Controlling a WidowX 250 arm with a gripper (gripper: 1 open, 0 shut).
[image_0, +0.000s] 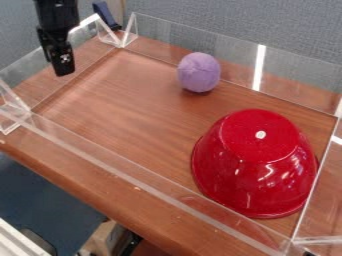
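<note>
The black gripper (58, 52) hangs at the upper left, by the clear tray wall, small and dark; whether its fingers are open or shut is hard to make out. A purple ball (199, 72) rests on the wooden floor toward the back. An upturned red bowl (253, 170) fills the front right, apart from the ball and far from the gripper.
Clear low walls (160, 202) enclose the wooden surface (127, 120). The middle and left of that surface are bare. Beyond the near left edge are a dark floor and some light-coloured hardware at the bottom left.
</note>
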